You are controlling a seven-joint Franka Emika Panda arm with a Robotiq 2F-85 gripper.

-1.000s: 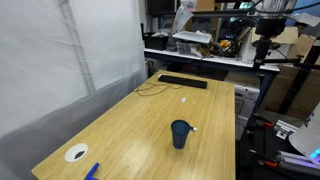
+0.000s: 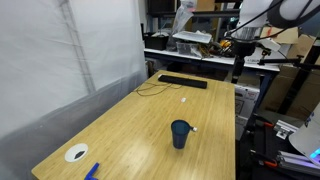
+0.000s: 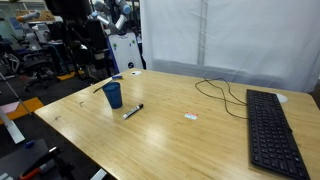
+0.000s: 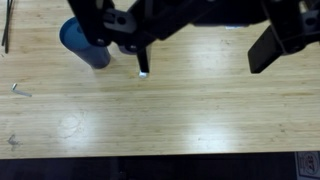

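Note:
A dark blue cup (image 2: 180, 134) stands upright on the wooden table, with its open top showing in the wrist view (image 4: 85, 45). Beside it lies a marker (image 3: 133, 111), dark with a pale end; under the gripper's finger in the wrist view only its light tip (image 4: 143, 74) shows. My gripper is open and hangs well above the table, its two dark fingers wide apart and only bare wood seen between them. It touches neither the cup nor the marker.
A black keyboard (image 3: 275, 133) with a trailing cable (image 3: 222, 92) lies at the table's far end. Near the opposite end are a white disc (image 2: 75, 153) and a blue object (image 2: 92, 172). A small white piece (image 3: 191, 116) lies mid-table; much of the wood is clear.
In exterior view 1 the arm and gripper have moved left, toward the table. The cup and the other objects on the table have stayed in place.

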